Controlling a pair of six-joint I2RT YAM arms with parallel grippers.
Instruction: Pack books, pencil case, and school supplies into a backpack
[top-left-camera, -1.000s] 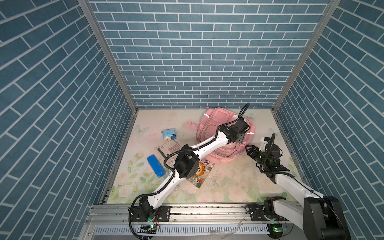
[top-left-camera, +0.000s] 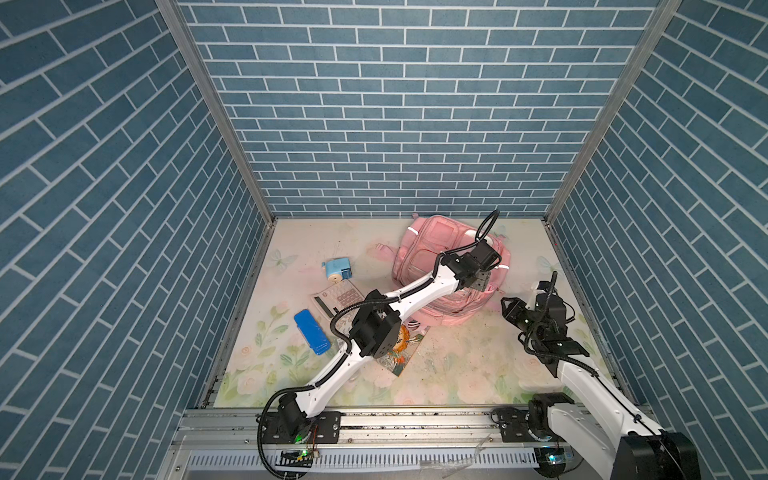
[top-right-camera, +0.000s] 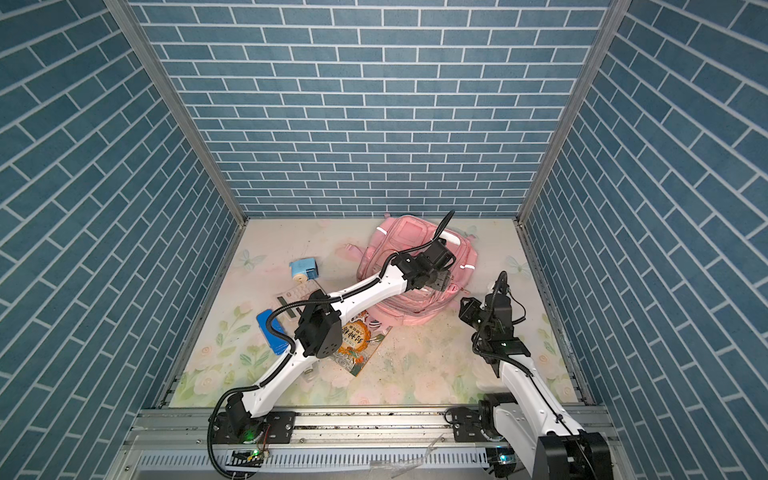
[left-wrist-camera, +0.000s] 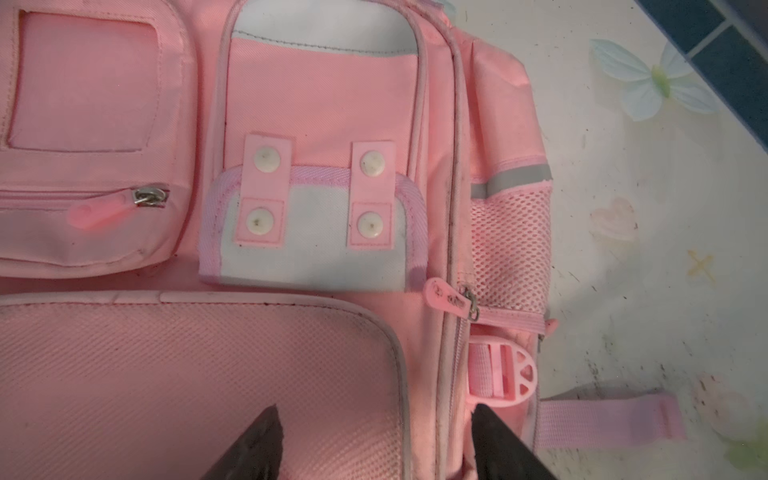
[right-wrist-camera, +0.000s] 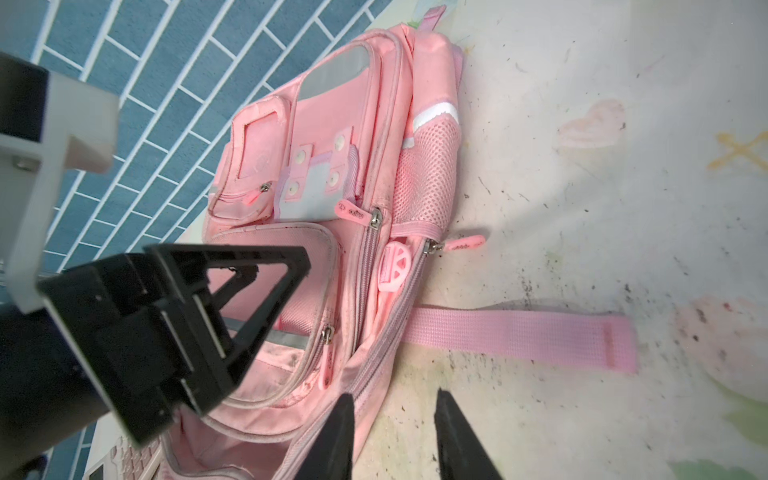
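Observation:
The pink backpack (top-left-camera: 436, 232) lies at the back right, its zipped pockets facing up; in the right wrist view its near end gapes open. Over its right half hovers my left gripper, fingers apart and empty, with the mesh pocket (left-wrist-camera: 264, 376) beneath. My right gripper stands open beside the bag's right edge, above bare table, holding nothing. To the left lie a blue pencil case (top-left-camera: 312, 332), a pale calculator (top-left-camera: 326, 301) and a small blue item (top-left-camera: 337, 267). A colourful book (top-left-camera: 406, 353) is partly hidden under my left arm.
A pink strap (right-wrist-camera: 520, 340) reaches out from the bag across the table on the right. Tiled walls (top-left-camera: 400, 144) close in the back and sides. Free table (top-left-camera: 472, 360) extends in front of the backpack.
The right gripper has shifted a little rightward, away from the bag. The table items stayed put.

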